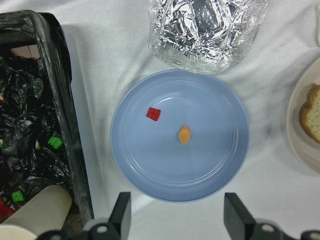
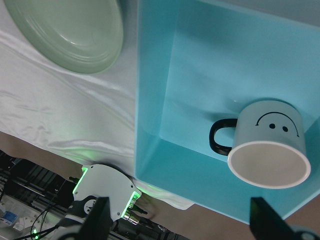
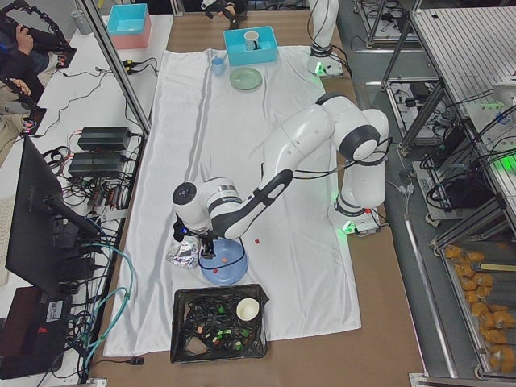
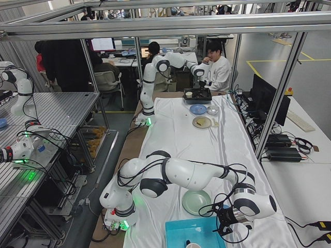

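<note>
My left gripper is open over the blue plate [image 1: 180,160], which holds a red bit [image 1: 153,114] and an orange bit [image 1: 184,134]. Left of it in the left wrist view, a cream cup [image 1: 30,215] lies in the black-lined bin [image 1: 65,125]. My right gripper stands open above the cyan bin [image 2: 200,60], where a white smiley mug [image 2: 270,125] with a black handle sits.
A foil-covered dish [image 1: 205,35] and a plate with bread [image 1: 300,145] lie beside the blue plate. A green plate [image 2: 70,40] is outside the cyan bin. The cloth's middle is clear.
</note>
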